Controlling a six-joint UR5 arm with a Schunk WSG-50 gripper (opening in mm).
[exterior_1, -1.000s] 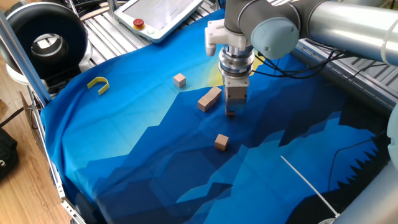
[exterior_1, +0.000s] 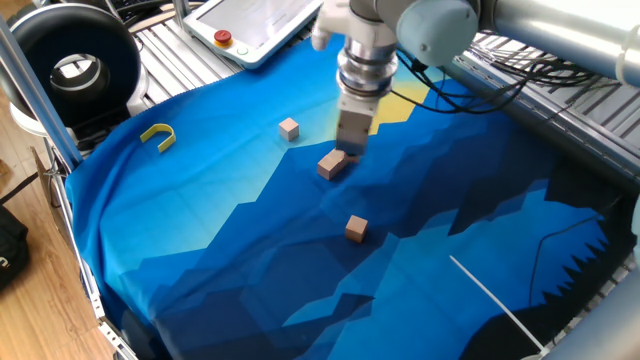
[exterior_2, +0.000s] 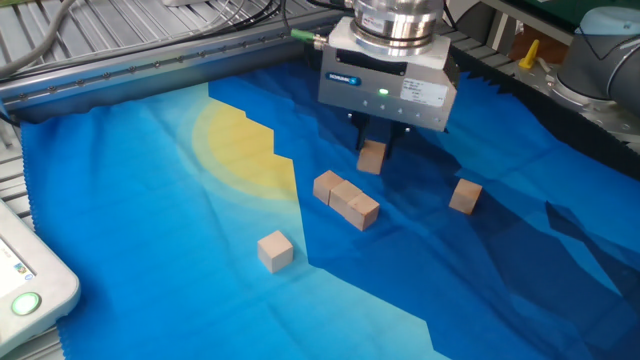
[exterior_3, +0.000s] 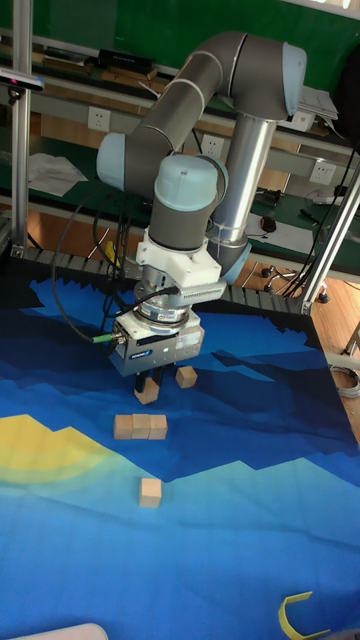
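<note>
My gripper (exterior_2: 375, 148) is shut on a wooden cube (exterior_2: 371, 159), which sits between its two dark fingers in exterior view 2. It hangs just behind a row of three touching cubes (exterior_2: 345, 199), seen from that side. In exterior view 1 the gripper partly covers the far end of this row (exterior_1: 331, 165), and the held cube is blurred. Exterior view 3 shows the held cube (exterior_3: 148, 394) a little beyond the row (exterior_3: 141, 427). Two single cubes lie apart: one (exterior_2: 275, 251) on the light blue area, another (exterior_2: 466, 196) on the dark blue.
A yellow curved piece (exterior_1: 158, 136) lies on the blue cloth (exterior_1: 200, 200) at the left. The tablet with a red button (exterior_1: 222, 37) stands at the cloth's edge. A thin white rod (exterior_1: 497, 302) shows at lower right. The front cloth is clear.
The gripper has risen from beside the row with the cube and moved left and toward the back in exterior view 1, now over the row's far end. The other cubes have not moved.
</note>
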